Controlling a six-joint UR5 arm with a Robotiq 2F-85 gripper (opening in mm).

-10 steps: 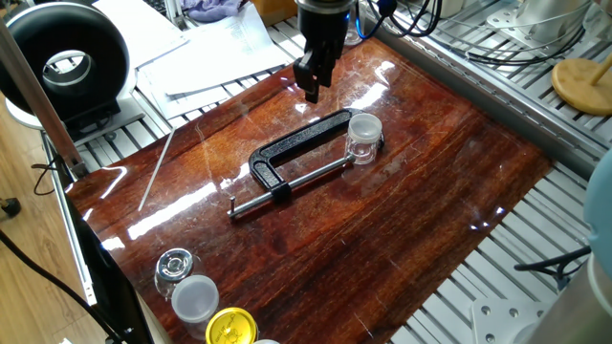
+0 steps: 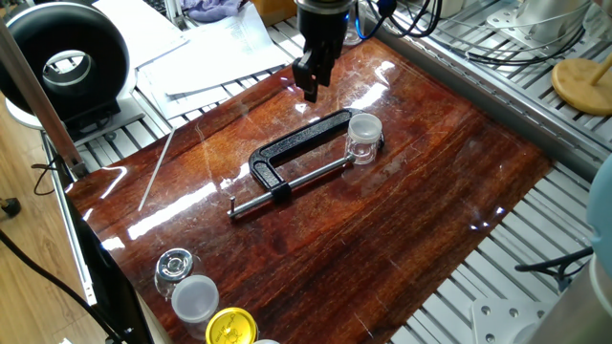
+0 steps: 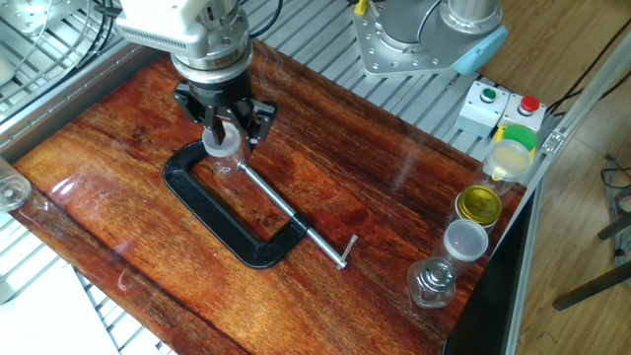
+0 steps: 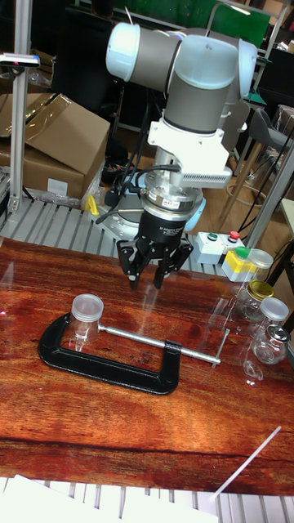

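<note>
A black C-clamp with a silver screw lies flat on the glossy reddish-brown board. A clear jar with a frosted lid stands upright within the clamp's mouth, between its fixed end and the screw tip. Whether the clamp touches the jar on both sides I cannot tell. My black gripper hangs in the air above the board, fingers downward and apart, with nothing seen between them. In the second exterior view the gripper overlaps the jar's image, but the third shows it clear of the jar.
Several jars line one end of the board, among them a gold-lidded one, a frosted-lidded one and one with a shiny silver top. Button boxes stand beyond that end. Much of the board beside the clamp is bare.
</note>
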